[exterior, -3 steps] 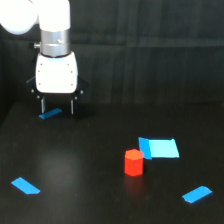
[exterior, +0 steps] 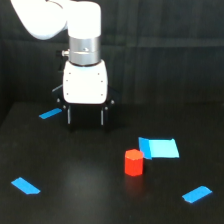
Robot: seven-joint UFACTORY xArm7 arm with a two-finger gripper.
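A small red block (exterior: 134,162) stands on the black table, right of centre. Just behind and to its right lies a light-blue flat piece (exterior: 164,149), with a darker blue strip (exterior: 145,148) along its left side. My gripper (exterior: 86,118) hangs from the white arm (exterior: 85,80) at the upper left, pointing down. Its dark fingers are spread apart, and nothing shows between them. There is a clear gap between it and the red block, which is to its right and nearer the camera.
Three blue tape strips mark the table: one at the back left (exterior: 50,114), another at the front left (exterior: 25,186), the third at the front right (exterior: 196,194). Bare black table (exterior: 80,170) fills the front middle. A dark curtain (exterior: 150,55) hangs behind.
The arm and gripper have moved to the right and a little lower in the view. The red block, the light-blue piece and the tape strips have stayed where they were.
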